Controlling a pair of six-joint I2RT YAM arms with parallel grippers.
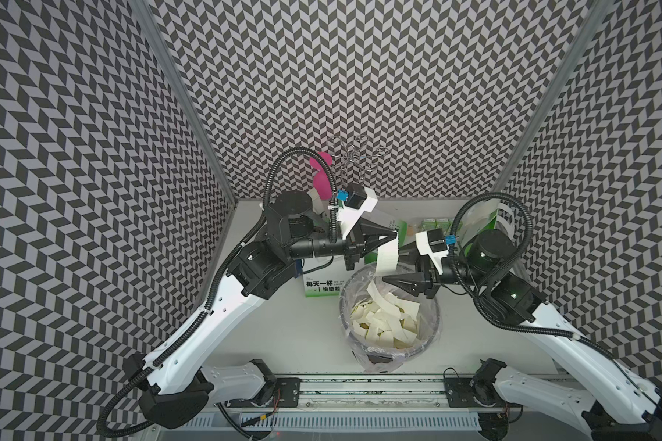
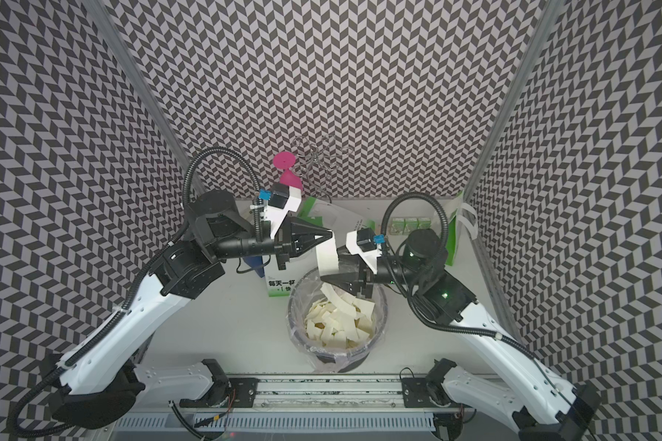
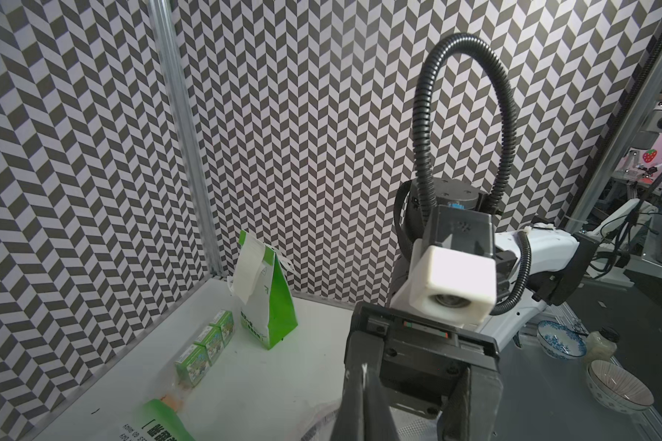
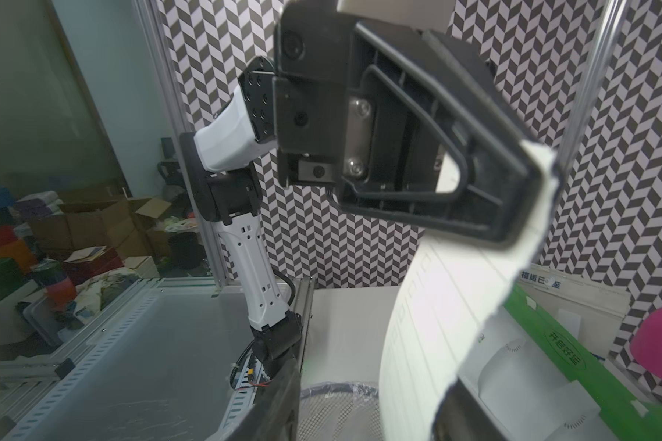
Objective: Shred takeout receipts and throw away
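A pale paper receipt strip (image 1: pixel 387 257) hangs from the tips of my left gripper (image 1: pixel 395 234), which is shut on its upper end. My right gripper (image 1: pixel 392 269) is at the strip's lower part. In the right wrist view its fingers (image 4: pixel 273 408) stand apart, with the strip (image 4: pixel 426 345) passing between them; contact with them cannot be told. Below both grippers is the lined bin (image 1: pixel 432 330), holding many torn paper pieces (image 1: pixel 378 327). A longer curved strip (image 1: pixel 383 300) lies at the pile's upper edge. The left wrist view shows the left fingers (image 3: pixel 364 404) together.
Behind the bin is a white and green carton (image 1: pixel 322 286). Small green boxes (image 3: pixel 206 345) and an upright green bag (image 3: pixel 266 294) stand at the back right. A pink object (image 2: pixel 287 169) and wire rack (image 2: pixel 320 158) are at the back. Table beside the bin is clear.
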